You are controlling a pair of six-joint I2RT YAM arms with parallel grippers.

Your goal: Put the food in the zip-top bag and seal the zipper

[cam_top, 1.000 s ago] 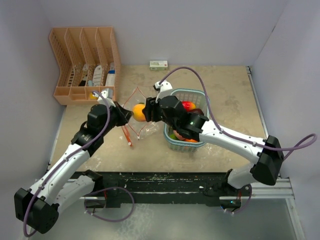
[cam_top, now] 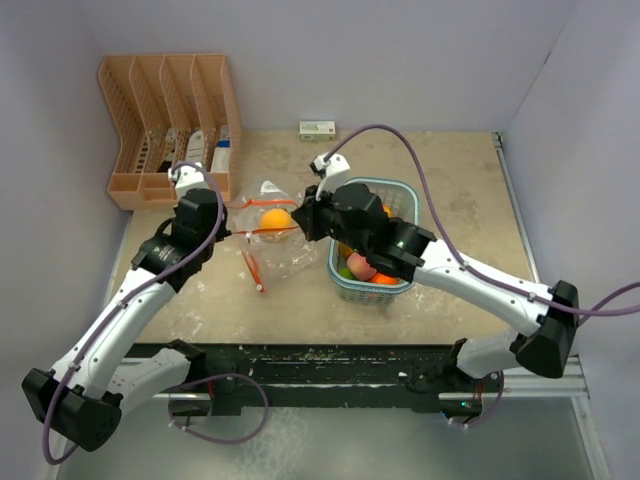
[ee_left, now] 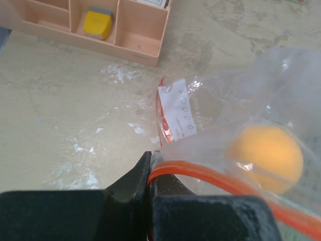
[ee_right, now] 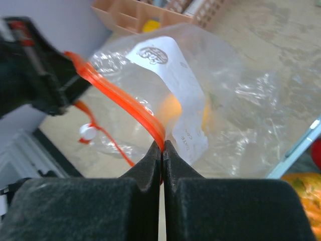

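A clear plastic bag (cam_top: pixel 290 258) with orange-red rim strips is stretched between my two grippers, its mouth parted. Inside it sits a round orange fruit (cam_top: pixel 276 219), seen through the film in the left wrist view as an orange ball (ee_left: pixel 266 158) and partly behind the white label (ee_right: pixel 173 70) in the right wrist view. My left gripper is shut on the orange rim (ee_left: pixel 200 171) at the bag's left side. At the right side, my right gripper is shut with the rim strip (ee_right: pixel 125 100) running between its fingertips.
A teal wire basket (cam_top: pixel 362 293) of several fruits stands right of the bag, partly under my right arm. A peach-coloured divided organizer (cam_top: pixel 128 190) is at the back left, and a small box (cam_top: pixel 317 130) by the back wall. The table's right side is otherwise clear.
The orange fruit, earlier at my right gripper over the bag, is now inside it. The right gripper has closed on the bag's right rim; the left has shifted left, and the bag is spread wider.
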